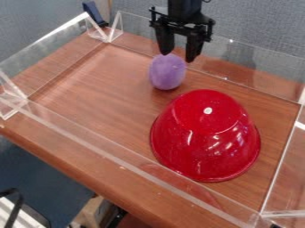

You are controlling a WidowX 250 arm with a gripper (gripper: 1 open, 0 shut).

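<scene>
The black gripper (pixel 179 46) hangs at the top middle, its two fingers apart and pointing down, just above and slightly behind a purple egg-shaped object (pixel 167 72) on the wooden surface. Nothing shows between the fingers. A large glossy red bowl (pixel 205 138), upside down, rests at the right front.
Clear acrylic walls border the wooden table (pixel 89 98). The left half of the surface is free. A grey wall stands behind; a dark floor and some equipment show at the lower left.
</scene>
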